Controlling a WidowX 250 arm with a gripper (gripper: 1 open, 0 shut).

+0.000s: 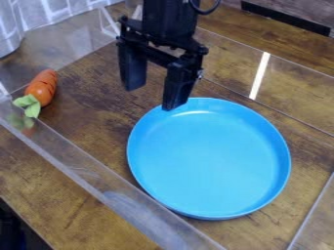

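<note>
My black gripper [155, 76] hangs in the upper middle, just behind and above a round blue plate [209, 156]. Its two dark fingers are spread apart, pointing down, with nothing visible between them. An orange toy carrot [42, 86] with a light green top lies on the wooden surface at the far left.
A clear plastic strip [98, 181] runs diagonally along the near left. A grey and white patterned cloth hangs in the top left corner. The wooden surface between the carrot and the plate is clear, as is the area at the back right.
</note>
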